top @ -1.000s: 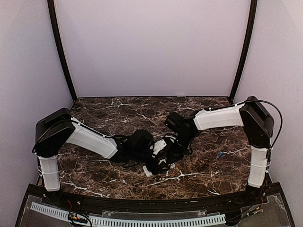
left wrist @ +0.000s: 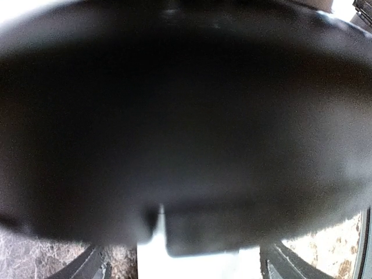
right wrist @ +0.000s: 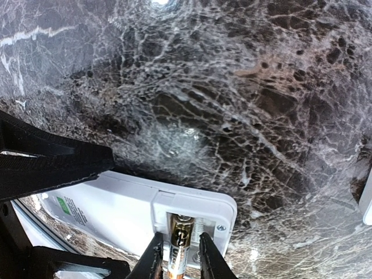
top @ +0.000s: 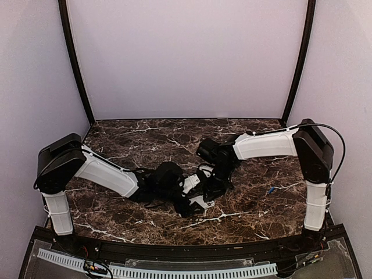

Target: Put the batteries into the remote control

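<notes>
The white remote control (right wrist: 125,203) lies on the marble table with its battery compartment facing up. A battery (right wrist: 182,229), dark and gold at its visible end, is in the compartment at a slant I cannot judge. My right gripper stands open, with one finger on each side of the battery and small gaps between. My left gripper is open around the remote's body; in the left wrist view a gap shows between one finger and the remote. From above, the arms hide much of the remote (top: 202,201).
A white piece (right wrist: 367,200) lies at the right edge of the right wrist view. Further right on the table is a small blue object (top: 271,189). A dark, blurred body fills most of the left wrist view. The table's back half is clear.
Both arms have shifted slightly to the left. The left gripper now covers the remote's near-left end, which showed earlier; more of its right end shows.
</notes>
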